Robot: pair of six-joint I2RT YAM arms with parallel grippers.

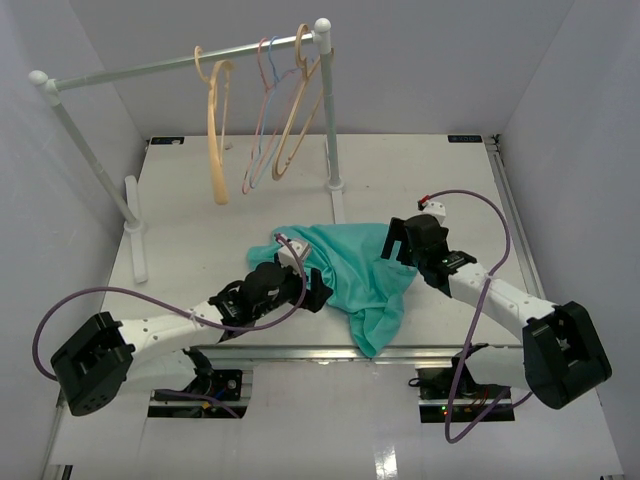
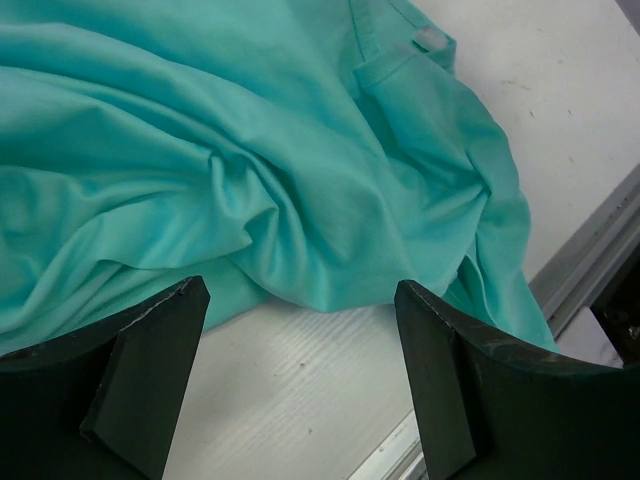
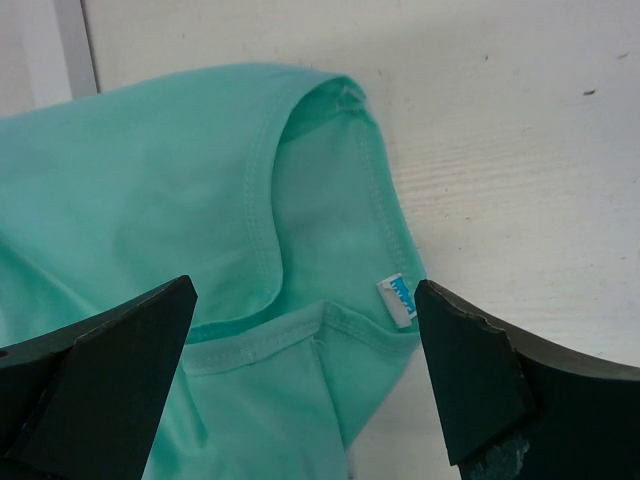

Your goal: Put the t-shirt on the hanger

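A crumpled turquoise t-shirt point(image 1: 365, 290) lies on the white table, its folds filling much of the left wrist view point(image 2: 290, 170) and the right wrist view point(image 3: 170, 180). My left gripper is over the shirt's left part, fingers wide apart and empty. My right gripper hovers over the shirt's upper right corner, also open, with a small white label below it. Wooden, pink and blue hangers point(image 1: 216, 140) hang on the rail above the back of the table.
The white clothes rack point(image 1: 150, 70) spans the back left, its feet on the table. Bare table point(image 1: 465, 190) shows at the right and left of the shirt.
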